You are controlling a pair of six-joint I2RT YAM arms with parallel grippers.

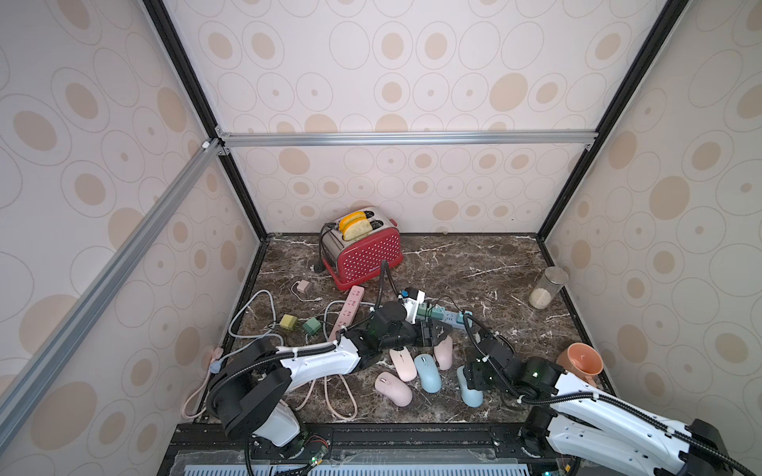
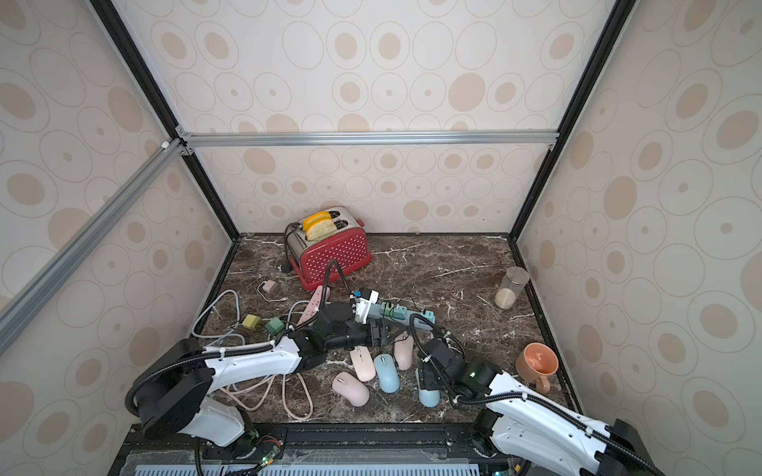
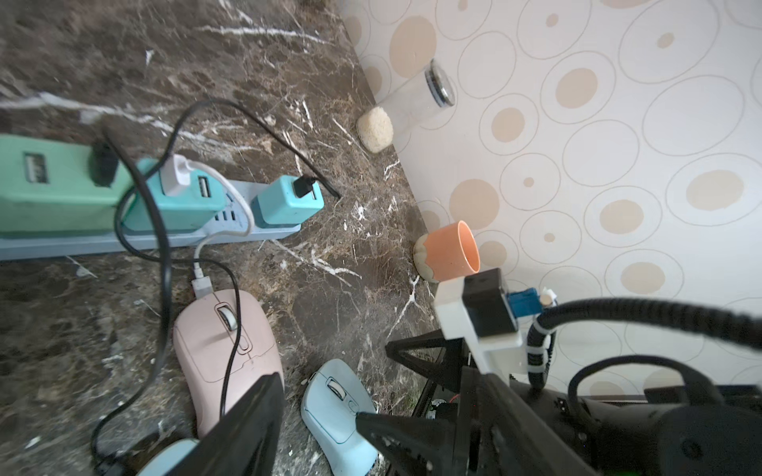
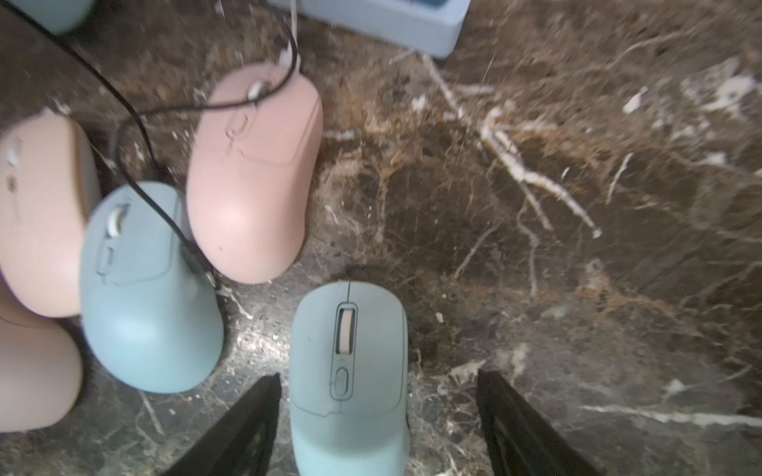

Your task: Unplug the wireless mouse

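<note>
A pink mouse [image 3: 226, 365] has a white cable [image 3: 201, 284] in its front, running toward the blue power strip [image 3: 262, 234] with its adapters. Black cables cross that mouse. My left gripper is open, low beside this mouse. My right gripper stands open over a separate light blue mouse [image 4: 349, 357], which lies between its fingers from the camera's view; whether they touch it cannot be told. Another blue mouse [image 4: 151, 309] and more pink mice [image 1: 393, 388] lie to the left.
A red toaster [image 1: 365, 258] and pink power strip [image 1: 349, 305] stand at back left, with loose cables at left. A jar [image 1: 543, 293] and orange mug [image 1: 579, 361] line the right edge. The back right table [image 1: 468, 261] is clear.
</note>
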